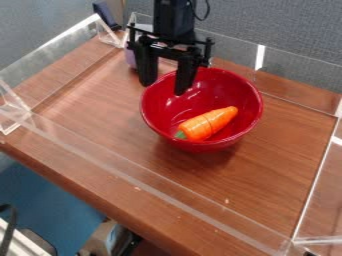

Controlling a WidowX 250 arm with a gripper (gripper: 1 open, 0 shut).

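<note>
My black gripper [164, 70] hangs above the back-left edge of a red bowl [201, 100], its two fingers spread apart with nothing seen between them. An orange toy carrot [206, 123] lies inside the bowl. A purple object [132, 57] stands behind my gripper at the back left, mostly hidden by it.
Clear low walls [278, 60] border the wooden table [94, 130]. The table is free to the left of the bowl and in front of it. A blue floor and some gear show beyond the front-left edge.
</note>
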